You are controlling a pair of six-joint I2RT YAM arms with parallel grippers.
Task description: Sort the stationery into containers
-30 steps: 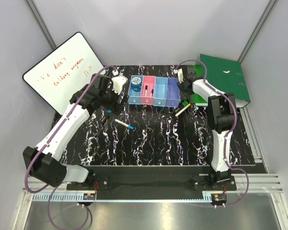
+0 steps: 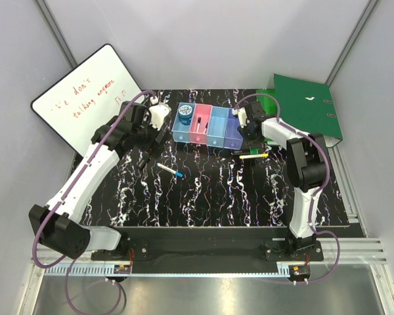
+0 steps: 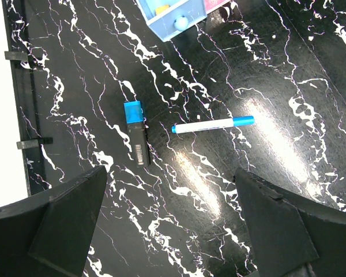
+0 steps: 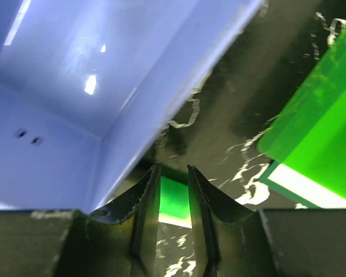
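Note:
My right gripper is low at the purple bin (image 4: 138, 69), fingers part open around a green item (image 4: 174, 199) with a pale edge; whether they grip it is unclear. In the top view, a yellow marker (image 2: 256, 156) and a dark item (image 2: 240, 152) lie below that bin. My left gripper hangs open above the table, over a white-and-blue marker (image 3: 210, 124) and a black item with a blue end (image 3: 136, 138). The pink bin (image 2: 203, 111) holds pens; the left bin holds a blue round container (image 2: 185, 115).
A whiteboard (image 2: 79, 92) leans at the left. A green binder (image 2: 302, 98) and bright green folder (image 4: 317, 115) are at the right back. The front middle of the table is clear.
The right arm has moved left and down toward the bins' front edge. The yellow marker has turned nearly horizontal, and the bins have shifted slightly left.

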